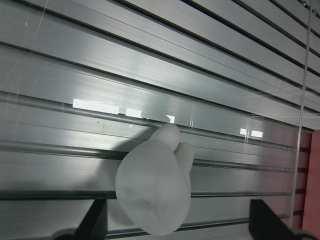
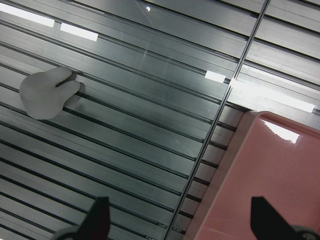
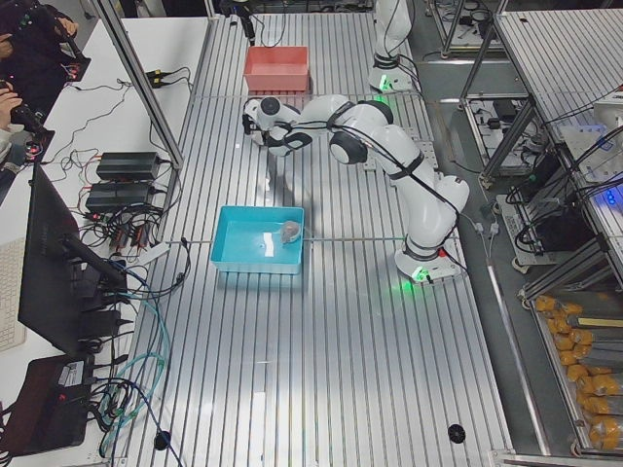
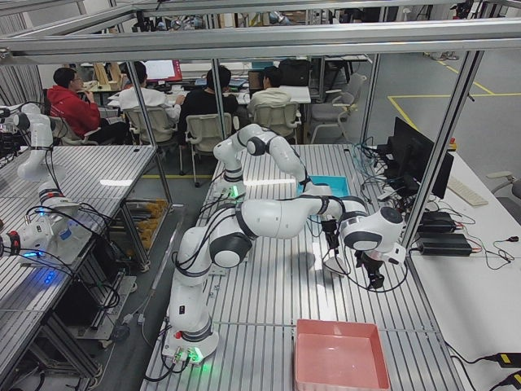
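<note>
A pale, lumpy soft object with two prongs [image 1: 152, 185] lies on the slatted metal surface directly between and beyond my left gripper's fingers [image 1: 177, 225], which stand open in the left wrist view. In the right wrist view the same kind of object [image 2: 45, 97] lies at upper left, apart from my open right gripper, which is over the surface beside the pink bin [image 2: 260, 180]. In the camera left view a greyish item [image 3: 290, 232] sits inside the blue bin [image 3: 243, 255]; an arm hides the object on the surface.
The pink bin [image 4: 342, 358] stands at the far end from the blue bin [image 4: 326, 181]. Monitors, power units [image 3: 127, 167] and cables line one side, along with a vertical frame post [image 3: 146, 97]. The surface around the blue bin's near side is clear.
</note>
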